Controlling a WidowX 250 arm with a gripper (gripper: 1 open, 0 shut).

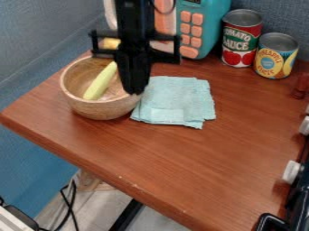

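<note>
My black gripper hangs low over the right side of a wooden bowl, its lower part hiding part of the bowl's rim and interior. A pale yellow elongated object, like corn or a banana, lies in the bowl, left of the gripper. A folded light-blue cloth lies to the right of the bowl. I cannot tell whether the fingers are open or shut.
A teal toy microwave stands behind, with a tomato sauce can and a yellow-labelled can to its right. Black stove-like equipment lines the right edge. The front tabletop is clear.
</note>
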